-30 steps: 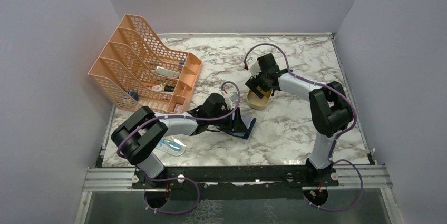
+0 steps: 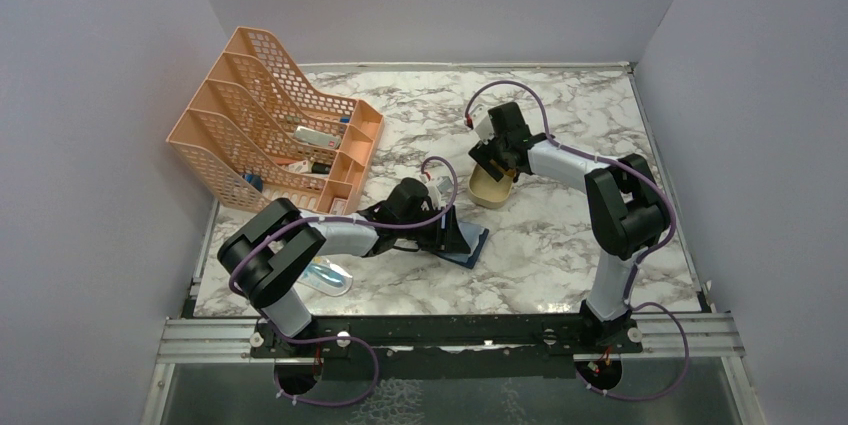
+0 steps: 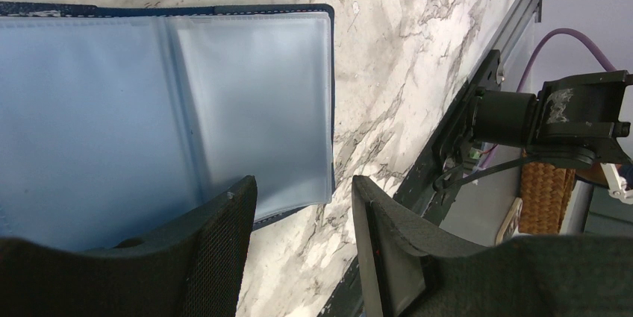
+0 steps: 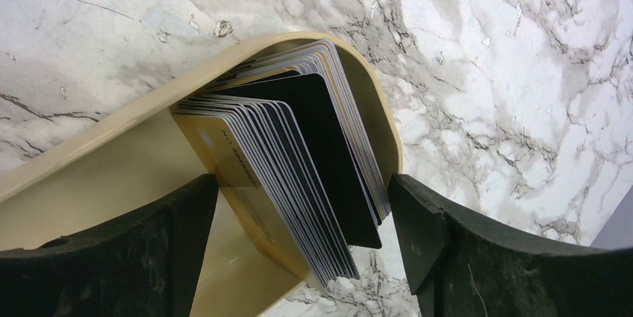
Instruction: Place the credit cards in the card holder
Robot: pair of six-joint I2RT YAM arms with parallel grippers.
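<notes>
The dark-blue card holder (image 2: 469,252) lies open on the table, its clear sleeves (image 3: 257,101) facing up and looking empty. My left gripper is over its near edge, fingers apart, with a corner of the holder showing between them; contact is unclear. In the right wrist view, a stack of credit cards (image 4: 280,160), gold, white and black-edged, leans in one end of a cream oval container (image 4: 123,183). My right gripper stands open, its fingers on either side of the cards. From above, the right gripper hides most of the cards.
An orange multi-compartment rack (image 2: 270,125) with small items fills the back left. A clear packet with something blue (image 2: 325,276) lies near the left arm. The table's right side and front middle are free.
The holder has slid slightly to the right and toward the front, along with my left gripper. My right gripper has shifted very slightly over the container.
</notes>
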